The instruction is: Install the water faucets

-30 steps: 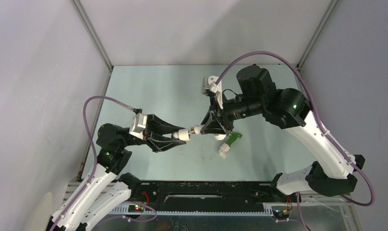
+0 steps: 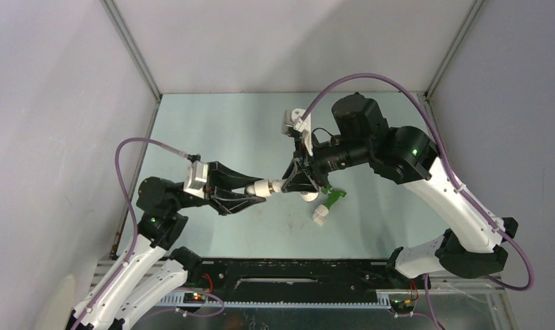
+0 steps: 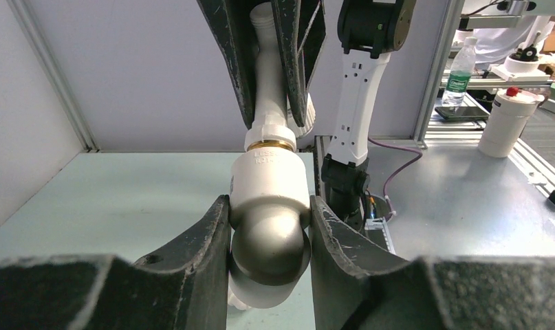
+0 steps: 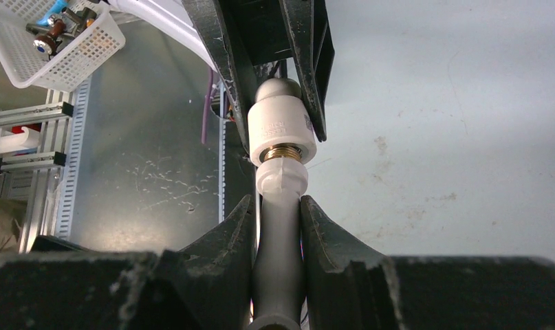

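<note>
My left gripper is shut on a white round fitting (image 3: pixel 271 179), its fingers pressing both sides of the rounded end. A white faucet (image 4: pixel 280 213) meets this fitting, lined up with it; a short stretch of brass thread (image 4: pixel 283 154) shows between the two. The faucet's stem lies between the fingers of my right gripper. Thin slivers beside the stem make it unclear whether those fingers press on it. In the top view the joined parts (image 2: pixel 278 185) hang above the table between both arms. The faucet's far end is mostly hidden by the right gripper.
On the pale table (image 2: pixel 192 137) lies a green-handled white faucet (image 2: pixel 333 199), just below and right of the right gripper. A white basket (image 4: pixel 89 51) of metal parts stands outside the work area. The table's left and back parts are clear.
The right gripper has shifted slightly left, towards the left one. Less brass thread shows between the fitting and the faucet. The left gripper has moved slightly.
</note>
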